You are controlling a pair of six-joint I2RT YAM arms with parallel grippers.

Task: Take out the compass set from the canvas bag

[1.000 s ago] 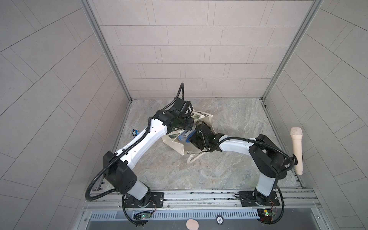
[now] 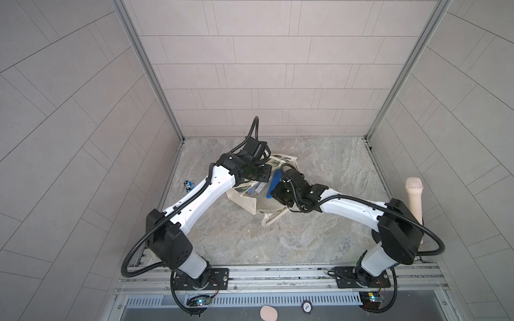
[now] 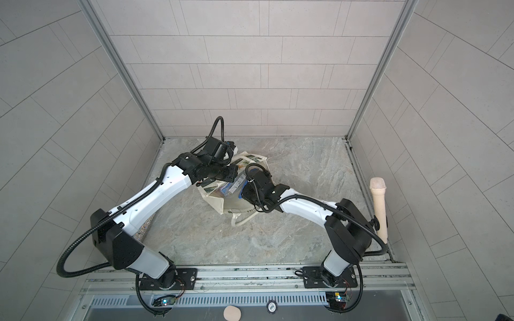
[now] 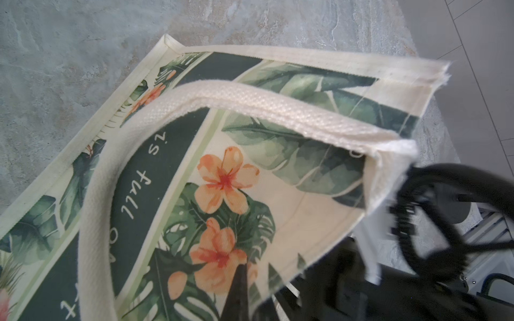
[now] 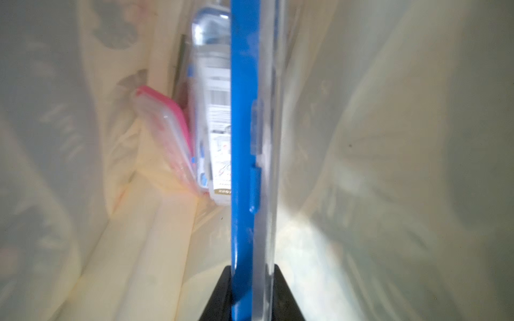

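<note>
The open canvas bag (image 2: pixel 243 200) lies mid-table, its leafy printed side and looped handle (image 4: pixel 214 93) under my left gripper. That gripper is shut at the bag's upper left. My right gripper is shut on a long blue case with a clear side (image 5: pixel 243 133), lifted above the bag's floor. Beside the case, inside, lie a clear labelled pack (image 5: pixel 216 149) and a pink-edged item (image 5: pixel 163 115). The case shows blue between the arms (image 2: pixel 274 179) in the top left view.
A small blue-and-white object (image 2: pixel 188 185) lies at the table's left. A pale cylinder (image 2: pixel 414 198) stands at the right edge. Bare table surrounds the bag at the back right and front.
My right arm has moved rightward and toward the front, and more of the blue case shows above the bag in the top left view. The left arm is nearly still.
</note>
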